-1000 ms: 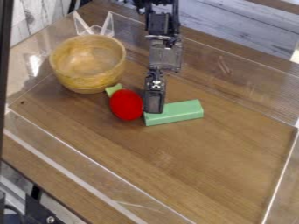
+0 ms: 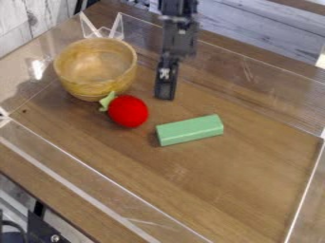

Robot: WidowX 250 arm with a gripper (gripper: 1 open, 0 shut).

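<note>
A yellow wooden bowl [image 2: 91,74] sits at the upper left of the table. Just below and right of it lies a red round object [image 2: 128,113] with a green top, like a tomato or strawberry. A green block [image 2: 189,130] lies to the right of that. The dark gripper [image 2: 165,85] hangs above the table right of the bowl, behind the red object and green block, apart from both. It looks narrow and shut, with nothing visible between its fingers.
The wooden table [image 2: 216,190] is clear at the front and right, with clear edging along its sides. A white area shows beyond the upper left corner.
The gripper has moved back, away from the red object and green block. The green block lies at a slightly different angle than a second ago.
</note>
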